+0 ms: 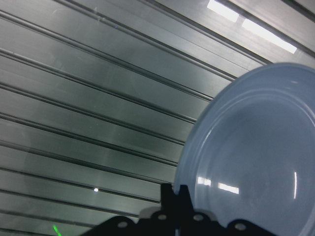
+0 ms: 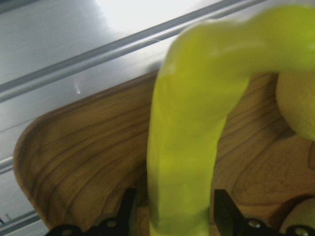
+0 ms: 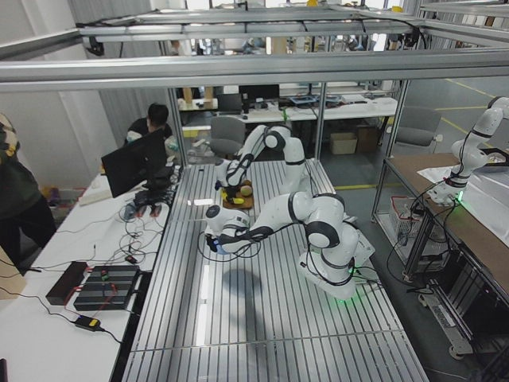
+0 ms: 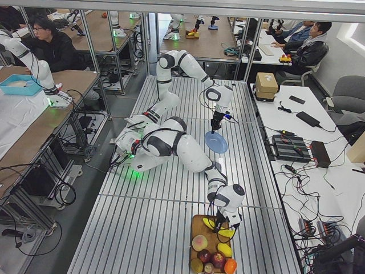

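Note:
A light blue plate (image 4: 217, 142) is held above the slatted table; in the left wrist view its rim (image 1: 192, 147) is between the two fingertips of my left gripper, which are closed on it. My right gripper is over a wooden tray (image 2: 74, 147), open around a yellow banana (image 2: 182, 137); whether the fingers touch it I cannot tell. In the camera right view the tray holds one banana, an orange (image 4: 230, 266) and several other round fruits (image 4: 199, 242).
The slatted metal table (image 4: 142, 228) is otherwise mostly clear. A side bench (image 3: 79, 342) with power units, cables and a monitor runs along one side. Metal frame posts stand around the table.

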